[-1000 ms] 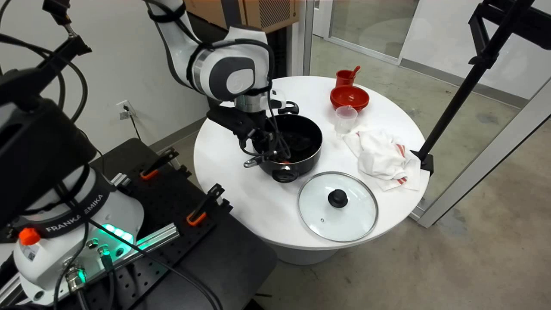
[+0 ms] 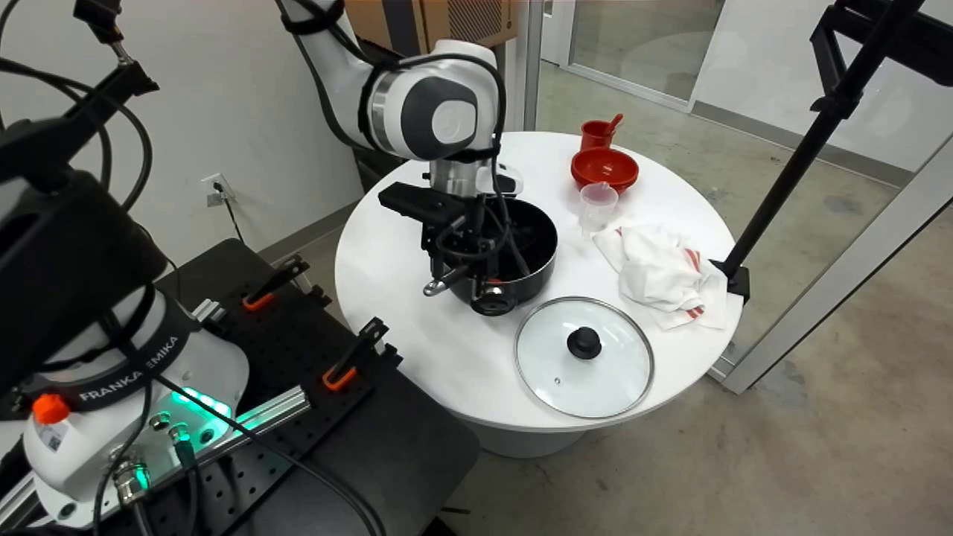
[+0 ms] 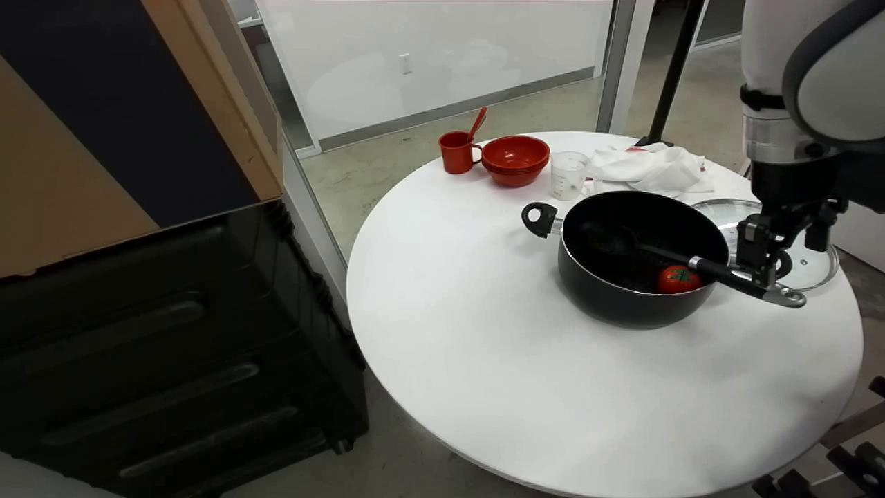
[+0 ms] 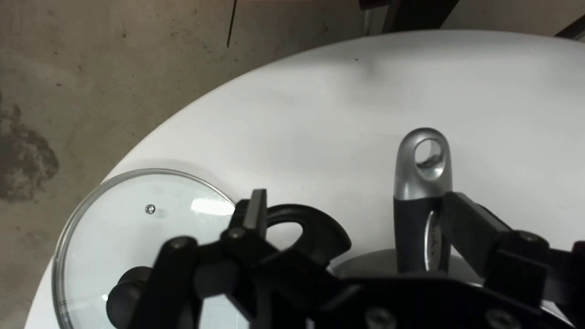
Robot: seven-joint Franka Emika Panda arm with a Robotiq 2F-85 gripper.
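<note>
A black pot (image 3: 630,308) stands on the white table, with a red tomato (image 3: 678,279) inside. A utensil with a dark handle (image 4: 412,233) and grey looped end leans over the pot's rim; its head lies in the dark interior. My gripper is open above the pot's rim. The utensil's handle lies between the fingers in the wrist view, close to the right finger (image 4: 472,233) and well away from the left finger (image 4: 255,211). Whether the right finger touches it, I cannot tell. In exterior view 1 the arm hides part of the pot.
A glass lid (image 2: 585,375) with a black knob lies beside the pot. Red bowls (image 3: 515,155), a red mug (image 3: 456,153), a clear cup (image 3: 568,176) and a white towel (image 2: 665,272) stand or lie farther along the table. Bare tabletop (image 3: 498,348) surrounds the pot's other side.
In exterior view 1 my arm and gripper have shifted to the right, with the hand more upright over the pot. Pot, utensil and lid look unmoved.
</note>
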